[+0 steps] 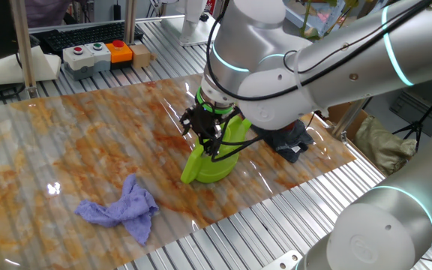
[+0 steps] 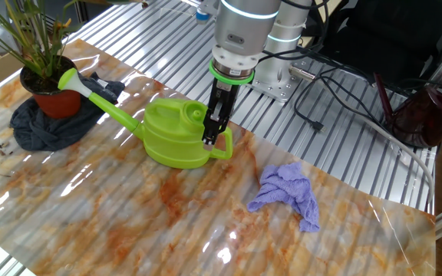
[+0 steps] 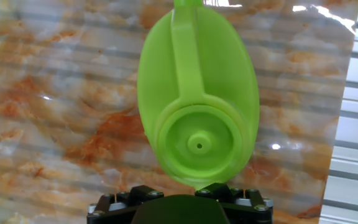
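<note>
A light green watering can (image 2: 171, 142) stands upright on the marble-patterned sheet, its long spout (image 2: 110, 109) pointing toward the potted plant. My gripper (image 2: 208, 142) points down over the can's rear end, by the side handle (image 2: 226, 146). In the wrist view the can's round cap (image 3: 199, 142) lies just ahead of the gripper, whose fingers are spread apart with nothing seen held. Exterior view 1 also shows the gripper (image 1: 199, 139) open above the can (image 1: 217, 166). Whether a finger touches the can cannot be told.
A crumpled purple cloth (image 2: 286, 193) lies on the sheet near the can. The potted plant (image 2: 58, 101) sits on a dark cloth (image 2: 33, 132) beyond the spout. A dark red kettle (image 2: 420, 115) stands off the sheet. Much of the sheet (image 1: 51, 150) is bare.
</note>
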